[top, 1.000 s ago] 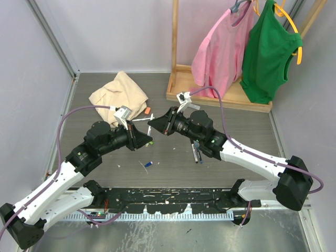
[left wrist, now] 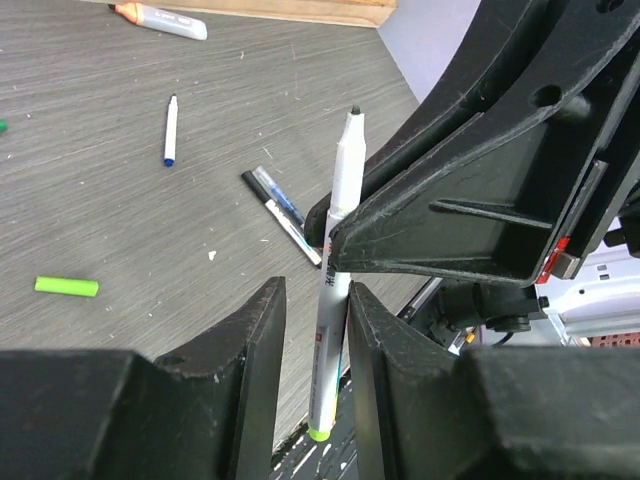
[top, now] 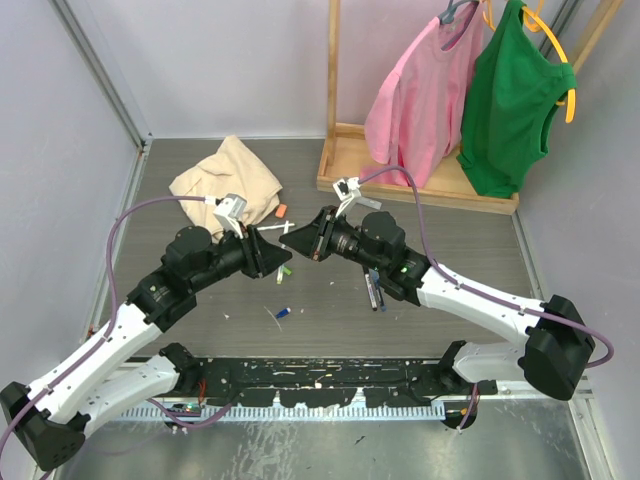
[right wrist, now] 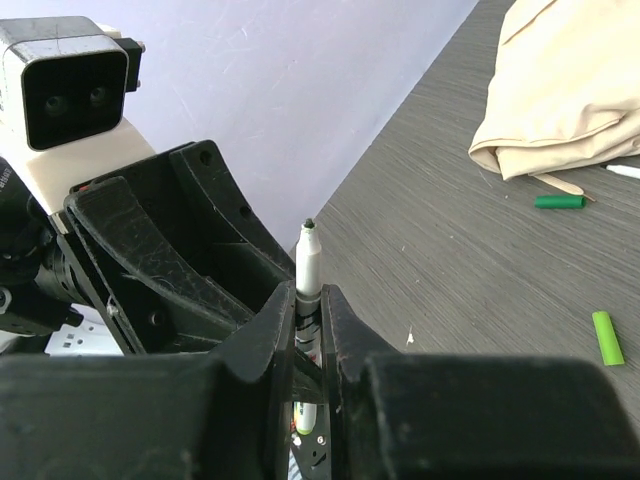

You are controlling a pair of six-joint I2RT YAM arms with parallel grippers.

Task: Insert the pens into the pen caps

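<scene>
A white pen with a dark tip and a yellow-green lower end stands nearly upright between the two arms. My right gripper is shut on its upper part, tip poking out above the fingers. Lower down, my left gripper stands part open around the same pen, with a clear gap on one side. From above, the left gripper and right gripper almost meet. Loose on the table are a light green cap and a dark green cap.
A beige cloth lies at the back left. Behind stands a wooden rack with hanging clothes. In the left wrist view, a blue-ended pen, an orange-tipped marker and a black-capped pen lie on the table.
My left gripper's fingers have been closing in on the pen and the hand has shifted slightly, so more of the pen's lower end shows. The right arm and the pen look nearly still.
</scene>
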